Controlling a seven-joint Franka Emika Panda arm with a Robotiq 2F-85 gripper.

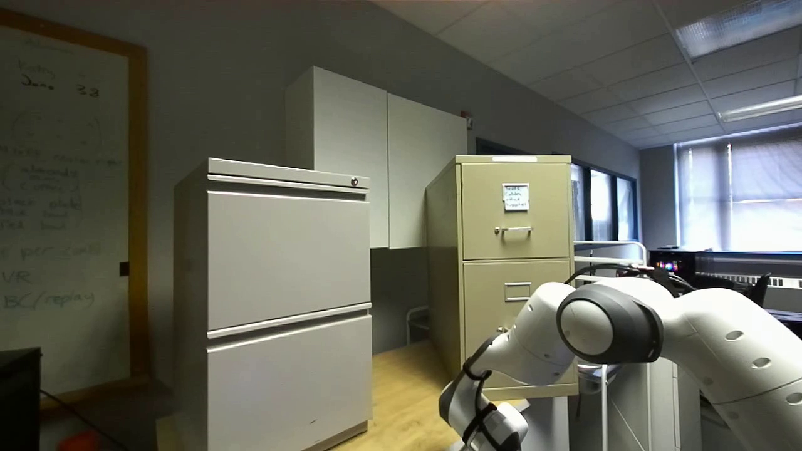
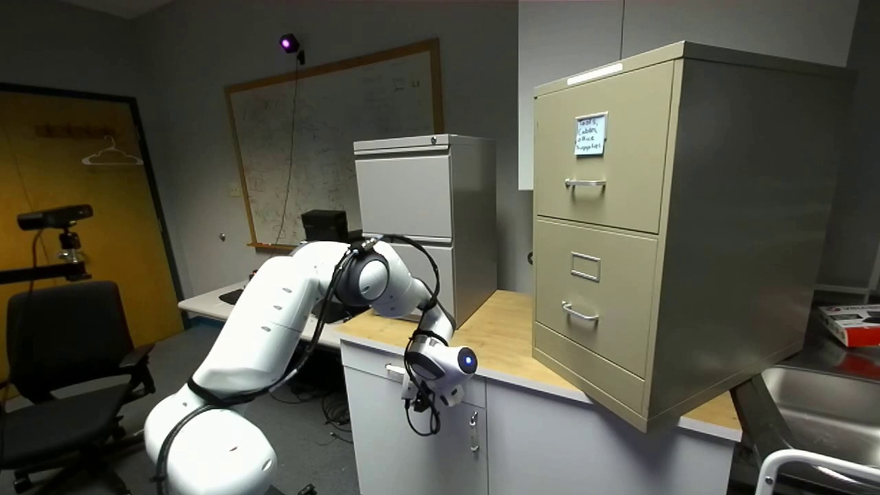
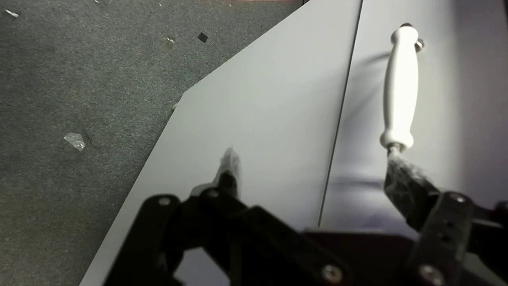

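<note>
In the wrist view my gripper is open, its two dark fingers set wide apart with only bare cabinet front between them. A white bar handle stands out from the drawer front at the right. The right fingertip overlaps the lower end of that handle; whether they touch I cannot tell. The left fingertip is over the plain door panel. Exterior view 2 shows the arm's wrist low in front of the white base cabinet, with the fingers mostly hidden.
On the wooden counter stand a grey filing cabinet and a tan one overhanging the front edge. A white door handle with metal ends is just right of the wrist. The grey floor carries small scraps.
</note>
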